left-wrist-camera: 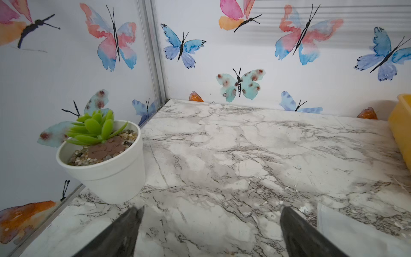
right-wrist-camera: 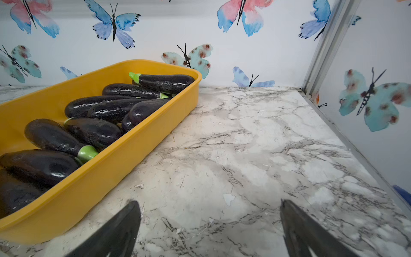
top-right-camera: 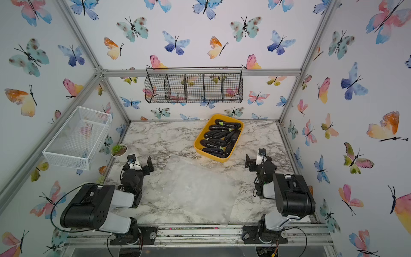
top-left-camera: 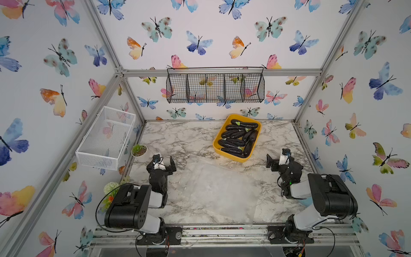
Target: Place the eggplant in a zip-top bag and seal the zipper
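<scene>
Several dark purple eggplants (top-left-camera: 233, 139) lie in a yellow tray (top-left-camera: 231, 156) toward the back of the table, right of centre. A clear, whitish zip top bag (top-left-camera: 224, 190) is spread flat on the table between the two arms; its zipper is too faint to make out. Left of the bag, my left gripper stands open with nothing between its fingers. My right gripper is open and empty too, over bare table to the right of the bag and tray. In the right wrist view the tray's yellow side (right-wrist-camera: 141, 158) fills the left part.
A small potted succulent (left-wrist-camera: 102, 162) stands at the left edge, close to my left gripper. A white mesh basket (top-left-camera: 107, 137) hangs on the left wall and a black wire basket (top-left-camera: 215, 87) on the back wall. Bare marble tabletop (right-wrist-camera: 252, 141) lies right of the tray.
</scene>
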